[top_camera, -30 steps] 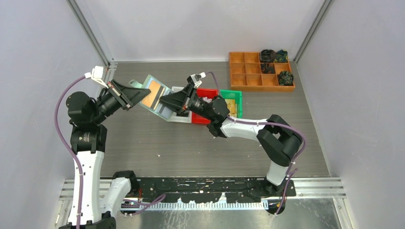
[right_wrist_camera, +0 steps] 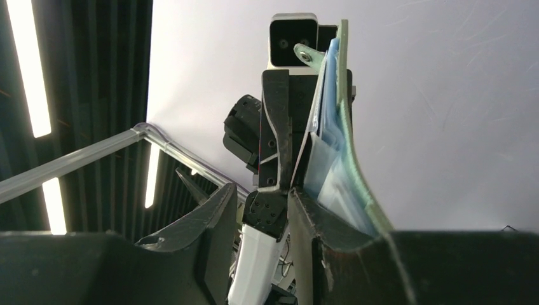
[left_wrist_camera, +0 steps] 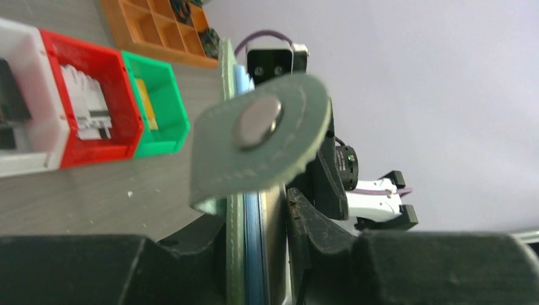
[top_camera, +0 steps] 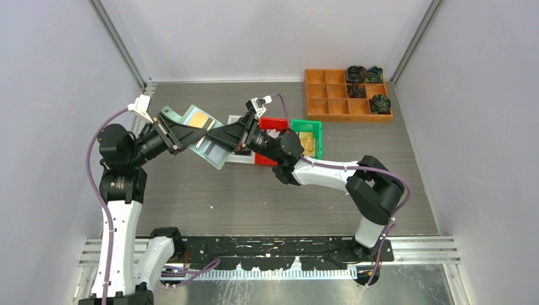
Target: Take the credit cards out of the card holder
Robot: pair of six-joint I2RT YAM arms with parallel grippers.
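The pale green card holder point(top_camera: 217, 156) is up in the air, opened out, with a yellow-orange card point(top_camera: 199, 119) showing in a clear sleeve. In the left wrist view it is edge-on, and its snap flap point(left_wrist_camera: 213, 146) bends over near the lens. My left gripper has a finger against each side of the holder and is shut on it. My right gripper stands open with an empty gap. One of its fingers point(right_wrist_camera: 304, 222) lies along the holder's inner sheets, and the green cover point(right_wrist_camera: 365, 184) passes outside that finger.
White, red point(left_wrist_camera: 95, 92) and green point(left_wrist_camera: 159, 105) bins stand side by side on the table beneath and behind the grippers. An orange compartment tray point(top_camera: 321, 95) with dark items is at the back right. The front of the table is clear. Both wrists are close together.
The holder has shifted slightly left, and its yellow card is more covered.
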